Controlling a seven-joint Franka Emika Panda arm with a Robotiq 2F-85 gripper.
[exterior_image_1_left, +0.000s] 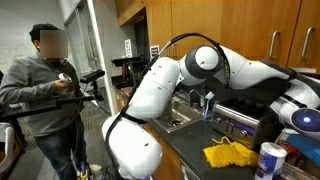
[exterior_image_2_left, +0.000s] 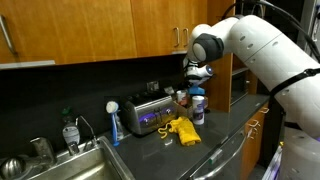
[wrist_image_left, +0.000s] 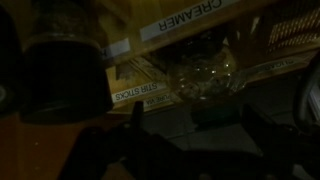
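My gripper is open, its dark fingers apart along the bottom of the wrist view with nothing visible between them. Just beyond them is an organizer with a "CREAMER" label (wrist_image_left: 190, 17) and a "STIR STICKS" label (wrist_image_left: 140, 92). A shiny, rounded clear item (wrist_image_left: 200, 72) sits in one of its compartments. To the left is a dark cylinder (wrist_image_left: 65, 78). The wrist view is dim, so contents are hard to make out. In exterior view 1, the arm's blue end (exterior_image_1_left: 306, 146) reaches the right edge, and the fingertips cannot be made out there.
A yellow cloth (exterior_image_1_left: 230, 153) and a white canister (exterior_image_1_left: 269, 160) lie near the arm's end on the dark counter (exterior_image_2_left: 140, 150). Behind them stands a toaster (exterior_image_2_left: 152, 113). The sink (exterior_image_2_left: 62, 160) is farther left. Cabinets (exterior_image_1_left: 230, 25) hang above. A person (exterior_image_1_left: 45, 95) stands left.
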